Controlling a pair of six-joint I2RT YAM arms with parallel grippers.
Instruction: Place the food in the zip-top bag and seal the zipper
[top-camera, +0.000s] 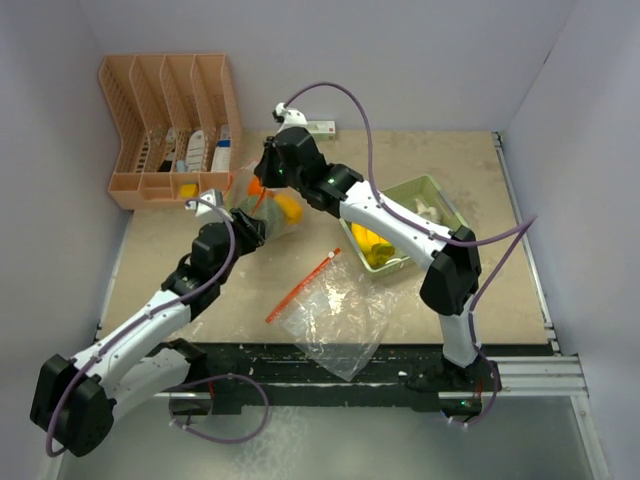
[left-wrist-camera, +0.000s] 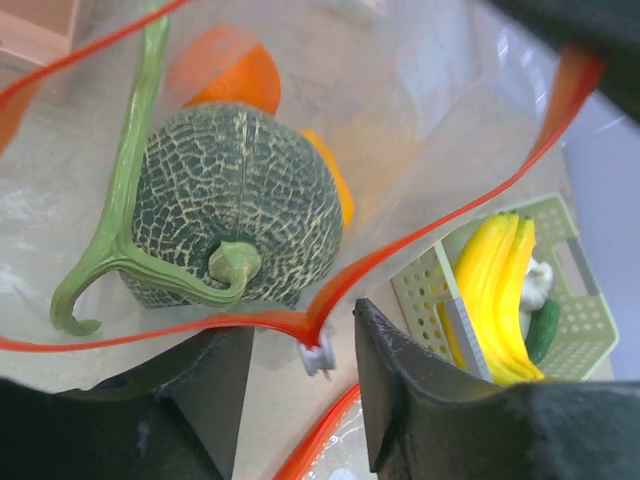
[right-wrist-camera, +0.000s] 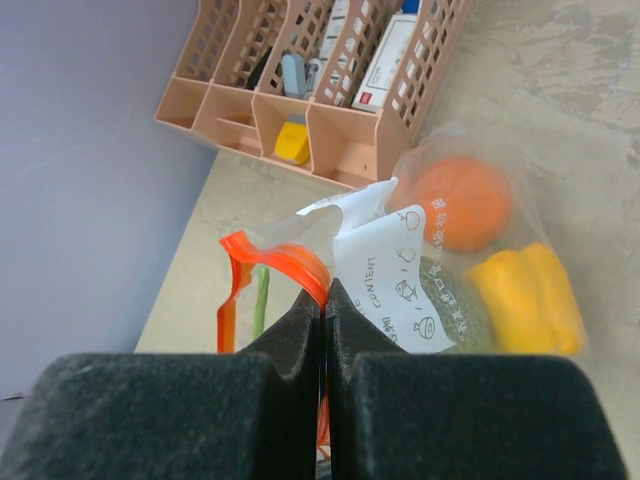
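The clear zip top bag (right-wrist-camera: 560, 215) stands in front of the organizer with its orange-red zipper rim (left-wrist-camera: 420, 238) spread apart. Inside are a dark green squash (left-wrist-camera: 240, 190), an orange food item (right-wrist-camera: 460, 205), a yellow one (right-wrist-camera: 530, 300) and a long, curved green piece (left-wrist-camera: 120, 215). My right gripper is shut with the bag's rim pinched between its fingers. At the near side of the mouth, my left gripper is part open. A small clear tab (left-wrist-camera: 317, 357) at the rim's end lies between its fingers, with gaps on both sides.
A second flat, empty bag (top-camera: 337, 310) with a red zipper lies at the front. On the right, a green basket (top-camera: 440, 195) holds bananas (left-wrist-camera: 497, 290) and other food. The pink organizer (top-camera: 150, 190) occupies the back left.
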